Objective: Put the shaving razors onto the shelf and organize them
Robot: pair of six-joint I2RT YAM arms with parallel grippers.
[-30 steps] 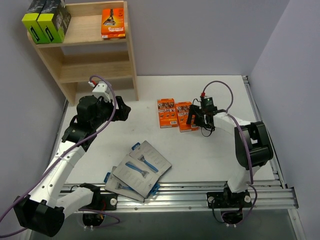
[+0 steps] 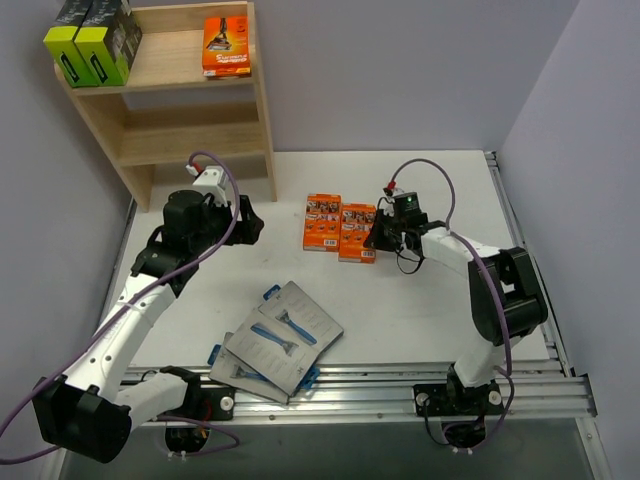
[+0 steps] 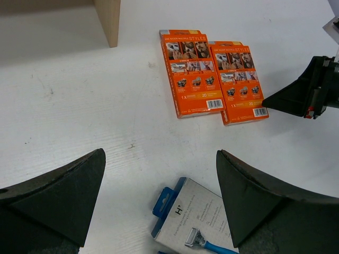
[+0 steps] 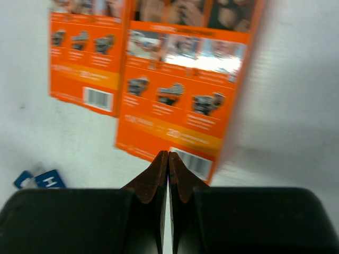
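Two orange razor boxes lie flat side by side on the table: the left box (image 2: 321, 222) and the right box (image 2: 356, 228). My right gripper is shut, its tips meeting with nothing between them over the barcode corner of the right-hand box (image 4: 175, 106). That box lies wholly outside the fingers. In the left wrist view, my left gripper stands wide open and empty, above bare table. A third orange box (image 2: 226, 45) stands on the top board of the wooden shelf (image 2: 190, 118).
Two green-and-black boxes (image 2: 108, 45) occupy the top shelf's left side; the board below is empty. Grey razor packs (image 2: 278, 335) overlap at the table's front. Open table surrounds the orange boxes.
My right gripper has gone from open to shut and moved left. Its fingers missed the right box as they closed and caught no part of it. Both orange table boxes have slid slightly left in the top view.
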